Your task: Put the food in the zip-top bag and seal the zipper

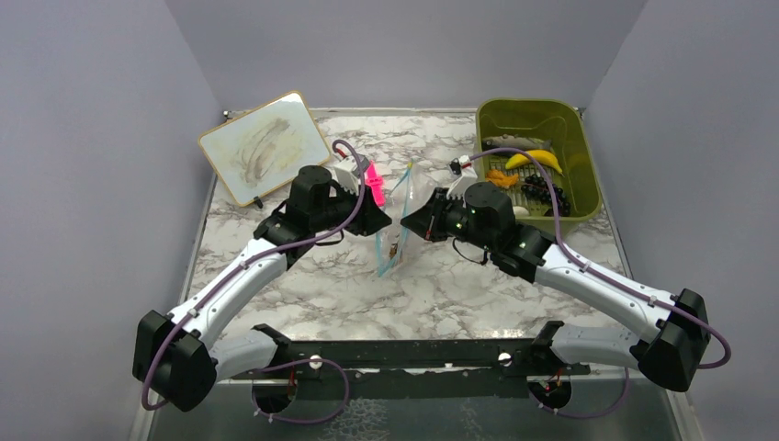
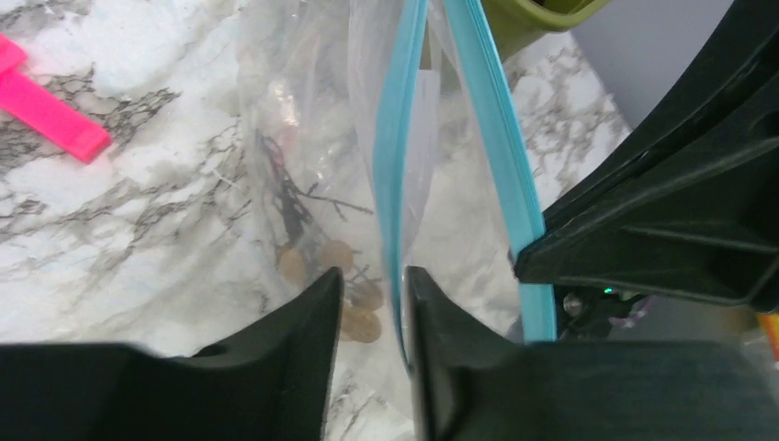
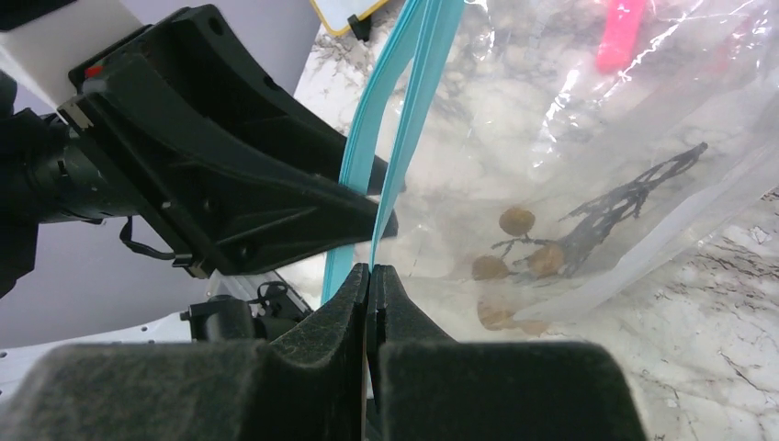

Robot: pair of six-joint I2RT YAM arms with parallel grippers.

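A clear zip top bag (image 1: 401, 204) with blue zip strips stands mid-table between my grippers, its mouth parted. Through its film shows a dark branching item with several brown round pieces (image 3: 546, 260). My right gripper is shut on one blue strip (image 3: 407, 138) at the bag's edge. The left gripper is part open, a gap showing between its fingers. The other blue strip (image 2: 393, 165) runs down between these fingers, closer to the right-hand one. In the right wrist view, one left finger (image 3: 276, 216) reaches into the mouth between the strips.
Behind the left gripper lies a pink tool (image 1: 375, 186). A green bin (image 1: 588, 170) at back right holds a banana (image 1: 534, 160), dark grapes (image 1: 544, 191) and other food. The whiteboard (image 1: 265, 147) is at back left. Front tabletop is clear.
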